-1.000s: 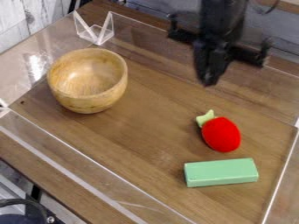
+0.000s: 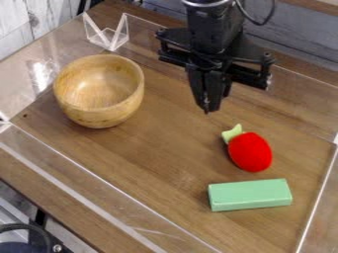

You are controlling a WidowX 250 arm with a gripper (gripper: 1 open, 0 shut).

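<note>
My black gripper (image 2: pixel 209 97) hangs above the middle of the wooden table, shut, with nothing visible between its fingers. Below it and to the right lies a red object with a pale green top (image 2: pixel 250 151). A mint-green block (image 2: pixel 250 195) rests near the front right. A wooden bowl (image 2: pixel 101 95) stands at the left, apart from the gripper.
A small clear stand (image 2: pixel 109 35) sits at the back left. The table's middle and front left (image 2: pixel 145 173) are bare wood. A pale wall runs along the back, and the table's edges show at lower left and right.
Since the blurred view of about a second ago, my gripper has moved left, and it now shows sharply.
</note>
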